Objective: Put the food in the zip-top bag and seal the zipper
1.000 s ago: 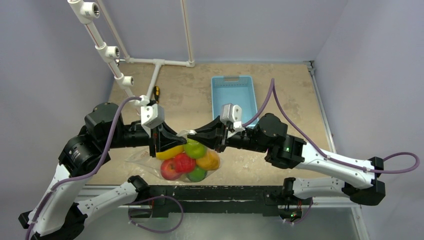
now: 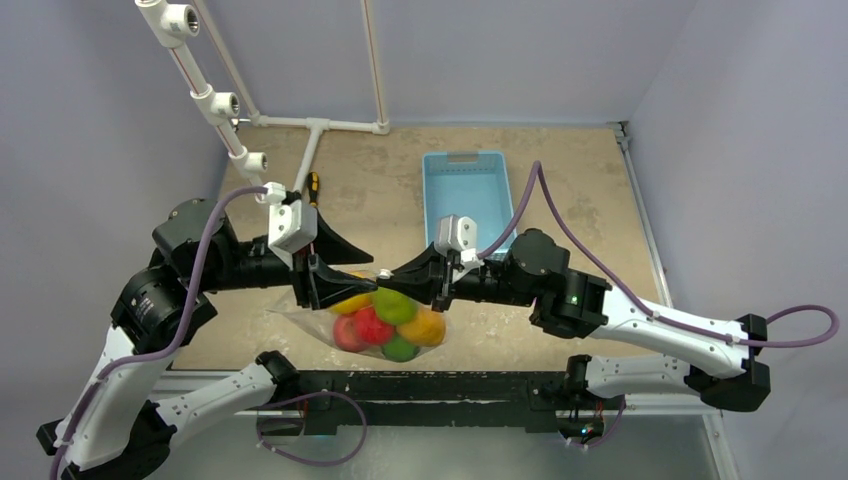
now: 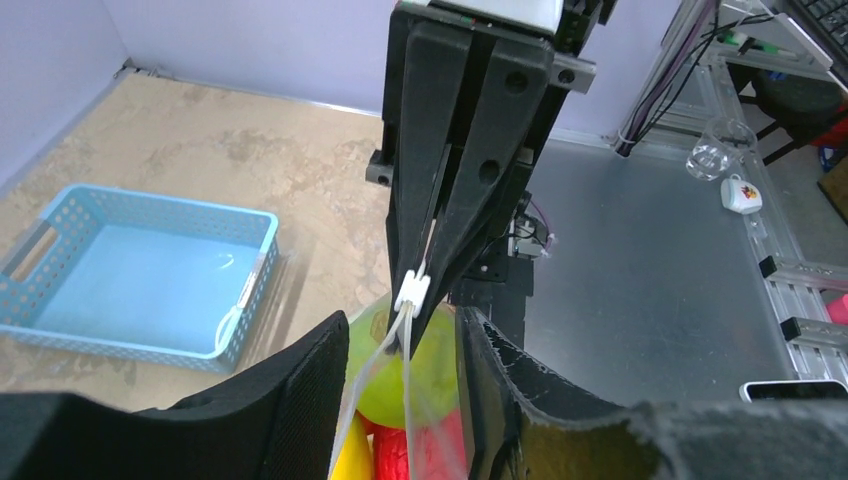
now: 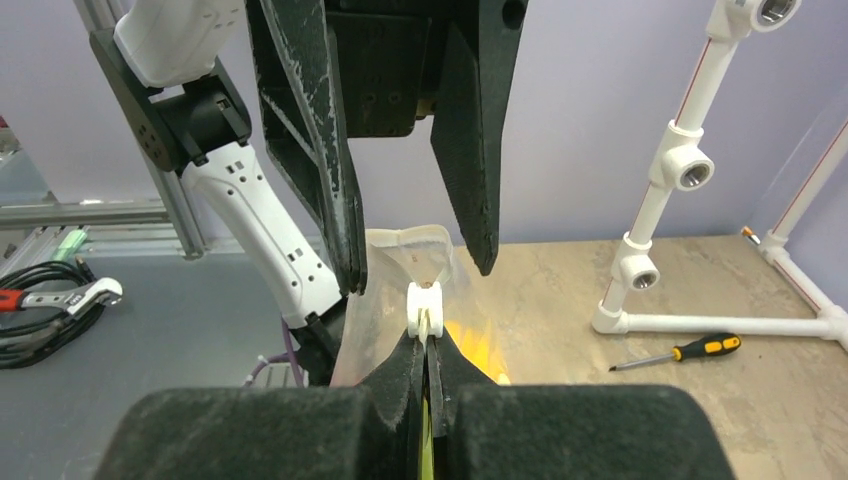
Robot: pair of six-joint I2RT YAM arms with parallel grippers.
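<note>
A clear zip bag (image 2: 300, 318) hangs below the grippers, full of food: a yellow piece (image 2: 348, 305), a green one (image 2: 397, 307), a red one (image 2: 374, 329), an orange one (image 2: 424, 327) and more. My right gripper (image 2: 385, 280) is shut at the zipper. Right at its fingertips shows the white slider (image 4: 424, 303), with the zip strip (image 3: 407, 360) running from it toward my left gripper. That gripper is open, its two fingers apart on either side of the strip, touching nothing that I can make out.
A blue basket (image 2: 465, 188) stands empty toward the back of the table (image 2: 560, 190). A yellow-black screwdriver (image 4: 707, 347) lies near the white pipe frame (image 4: 720, 324) at the back left. Open tabletop lies to the right of the basket.
My left gripper has opened off the bag's top edge and drawn back slightly left. The bag and food have swung a little right. The right gripper stays almost in place.
</note>
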